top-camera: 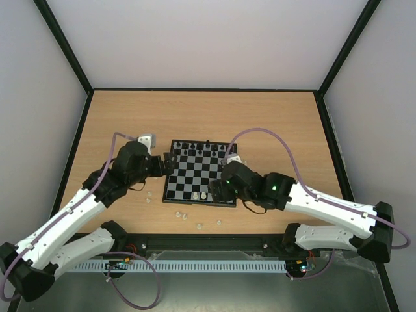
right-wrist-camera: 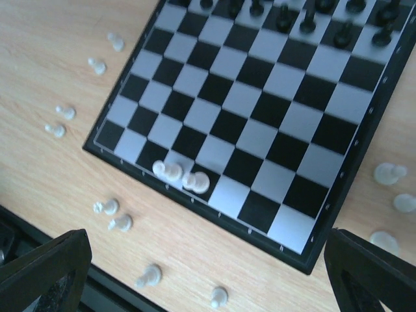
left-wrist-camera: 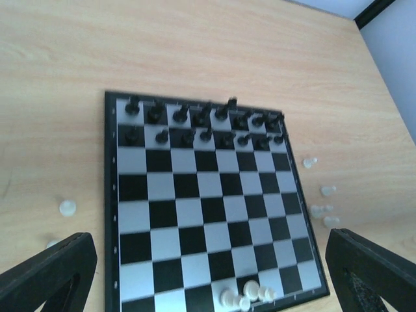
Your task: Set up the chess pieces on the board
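The chessboard [top-camera: 188, 169] holds two rows of black pieces [left-wrist-camera: 182, 114] along its far side. Two white pieces [right-wrist-camera: 168, 170] [right-wrist-camera: 196, 182] stand on the near edge squares. Loose white pieces [right-wrist-camera: 149, 275] lie around the board on both sides and in front. My left gripper [top-camera: 168, 164] is open above the board's left side, nothing between its fingers. My right gripper [top-camera: 218, 190] is open over the board's right near part, also empty.
The wooden table [top-camera: 273, 117] is clear behind the board. A dark frame edge [top-camera: 195, 242] runs along the table's front.
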